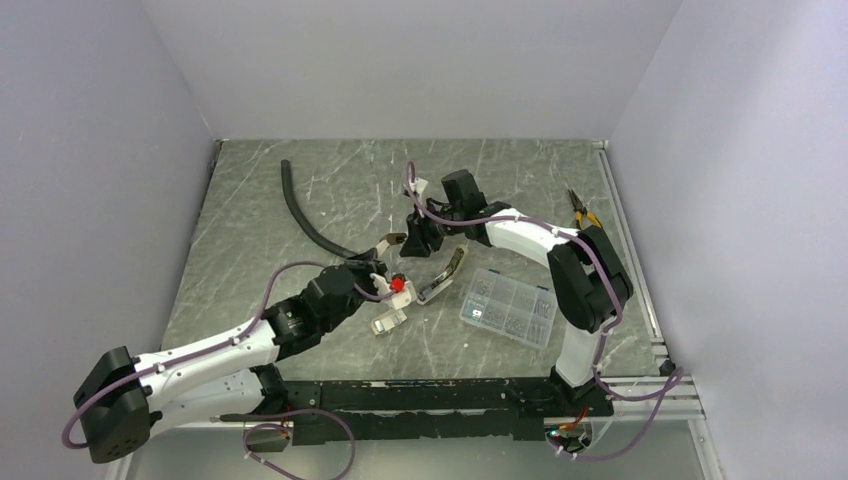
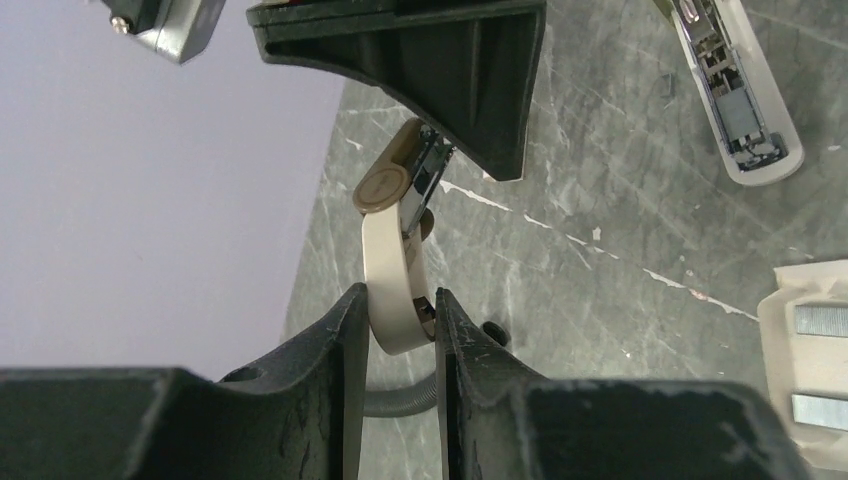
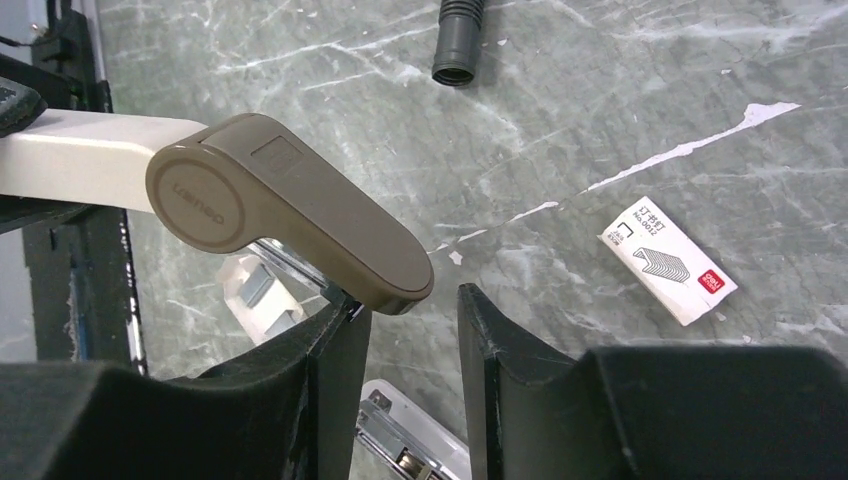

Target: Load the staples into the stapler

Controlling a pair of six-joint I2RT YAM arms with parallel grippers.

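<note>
My left gripper is shut on the cream body of a stapler (image 2: 390,262), holding it above the table with its brown head pointing away. From the right wrist view, that brown head (image 3: 310,205) reaches across to my right gripper. The right fingers are part open; one finger (image 3: 335,350) overlaps the head's metal underside in view, and whether they touch I cannot tell. Staple strips (image 2: 822,321) lie in an open cream tray (image 2: 782,350) on the table. A second stapler (image 2: 735,100) lies open, its inner metal channel showing.
A white staple box (image 3: 670,260) lies flat on the table. The clear compartment box (image 1: 510,307) stands right of the open stapler, and pliers (image 1: 580,208) lie at the far right. A dark hose (image 1: 300,215) curves along the left, its far end at the back of the table.
</note>
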